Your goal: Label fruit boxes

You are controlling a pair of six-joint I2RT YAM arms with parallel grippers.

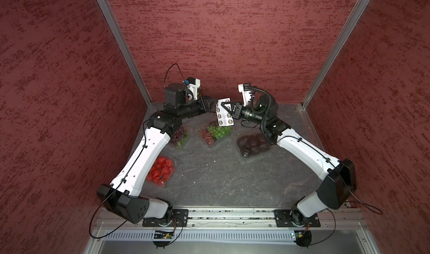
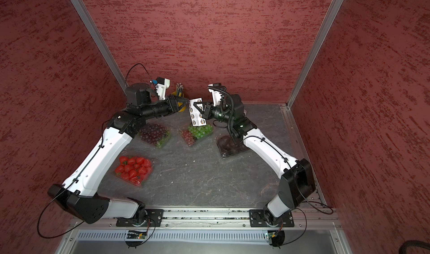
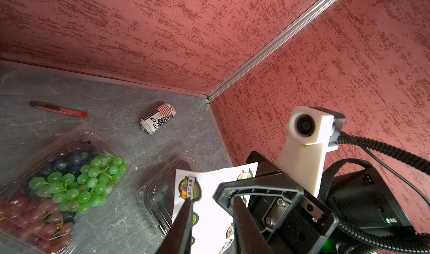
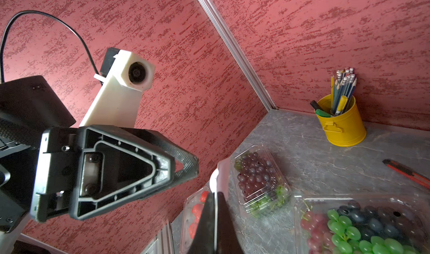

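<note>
A white sheet of round fruit stickers (image 3: 206, 216) hangs upright between my arms. My right gripper (image 1: 223, 104) is shut on it; in the right wrist view the sheet shows as a thin pale edge. My left gripper stands open at the sheet's other side, close to its edge; whether paper lies between its fingers I cannot tell. Below are clear boxes: mixed grapes (image 4: 380, 227), purple grapes (image 4: 259, 178), red strawberries (image 2: 133, 169) and dark fruit (image 1: 253, 143), partly beneath the right arm.
A yellow pencil cup (image 4: 344, 125) stands at the back wall. A red cutter (image 3: 59, 108) and a small printed packet (image 3: 157, 118) lie on the back of the grey table (image 1: 215, 178). The front middle is bare.
</note>
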